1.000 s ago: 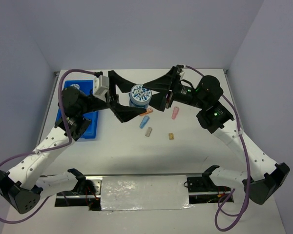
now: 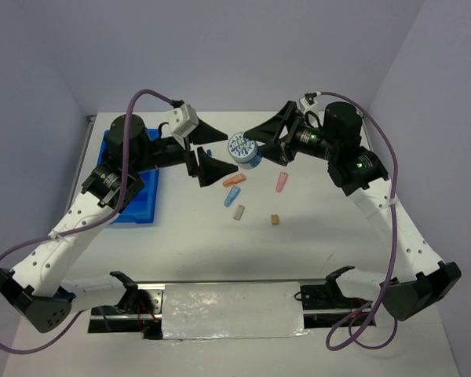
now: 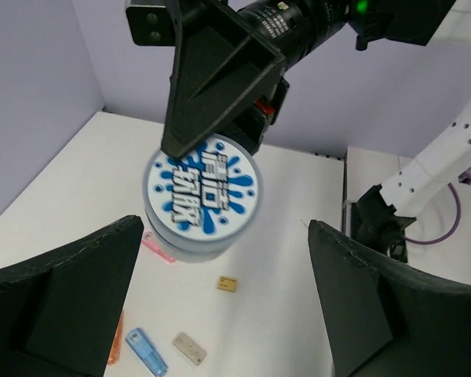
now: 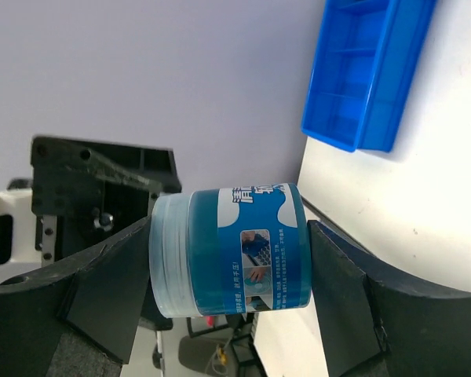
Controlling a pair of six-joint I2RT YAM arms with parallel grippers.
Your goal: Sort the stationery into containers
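A round blue tub with a white printed lid (image 2: 243, 149) is held in the air by my right gripper (image 2: 263, 143), which is shut on it; in the right wrist view the tub (image 4: 231, 250) sits between the fingers. My left gripper (image 2: 213, 152) is open and empty, just left of the tub, its fingers spread in the left wrist view below the tub (image 3: 201, 192). On the table lie an orange item (image 2: 234, 180), a blue item (image 2: 232, 196), a grey one (image 2: 239, 212), a small tan one (image 2: 275, 219) and a pink one (image 2: 282, 181).
The blue compartment tray (image 2: 142, 206) stands at the left of the table, partly hidden by my left arm; its compartments (image 4: 357, 71) show in the right wrist view. The front of the table is clear. Grey walls surround the table.
The tub in my right gripper has moved right, out from between the left gripper's fingers. The left gripper, now empty, has moved slightly toward the back of the view.
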